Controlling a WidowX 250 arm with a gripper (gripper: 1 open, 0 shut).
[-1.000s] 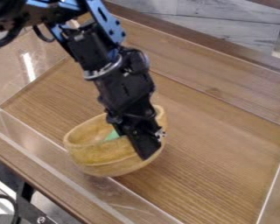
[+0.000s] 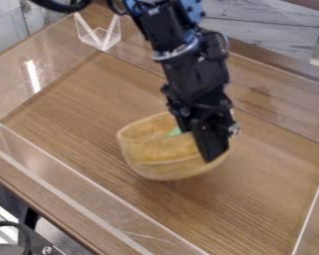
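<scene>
My black gripper [image 2: 189, 125] reaches down from the top middle and is shut on a yellowish bowl [image 2: 156, 154], which is tilted at the centre of the camera view, over the wooden surface. A small green item [image 2: 177, 133] shows inside the bowl, partly hidden by the gripper. The fingertips are partly hidden.
The wooden surface [image 2: 63, 120] is clear to the left and at the lower right. A clear plastic piece [image 2: 99, 30] stands at the back left, and a dark cable [image 2: 9, 237] shows at the lower left.
The gripper and bowl have moved away from the near edge, toward the back and right, with the bowl still held.
</scene>
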